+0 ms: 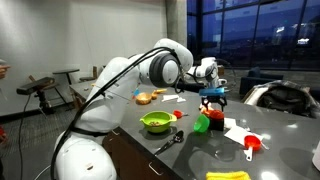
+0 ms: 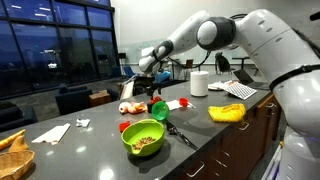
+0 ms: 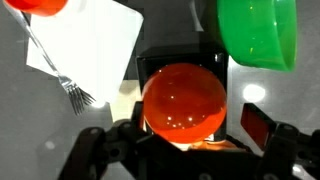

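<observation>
A round, glossy red-orange object (image 3: pixel 185 103) sits in or on a square black container (image 3: pixel 148 66); the wrist view looks straight down on it. My gripper is open above it, its dark fingers (image 3: pixel 258 126) spread to either side. Whether they touch the red object cannot be told. Close by is a tipped green cup (image 3: pixel 258 30), also visible in exterior view 1 as the green cup (image 1: pixel 202 124) in front of the container. From that side, the red object (image 1: pixel 216 113) shows just below the gripper (image 1: pixel 212 101).
A fork (image 3: pixel 72 88) lies on a white napkin (image 3: pixel 100 45). Nearby is a red cup (image 1: pixel 252 142). A green bowl (image 2: pixel 146 137) and a yellow cloth (image 2: pixel 228 113) rest towards the counter edge. Much of the grey counter (image 2: pixel 85 150) is bare.
</observation>
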